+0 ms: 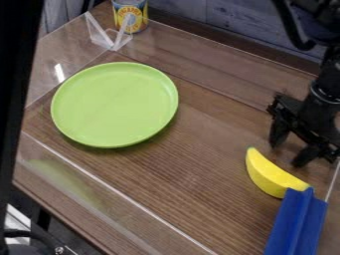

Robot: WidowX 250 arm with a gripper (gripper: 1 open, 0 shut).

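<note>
A black gripper hangs low at the right edge, above and behind a yellow banana; its finger tips are apart, and nothing clear shows between them. The banana lies on the wooden surface, beside a blue object at the lower right. A green plate lies empty on the left side.
A can and a clear plastic piece stand at the back left, near the surface's edge. The middle of the wooden surface is clear. A dark area runs along the left.
</note>
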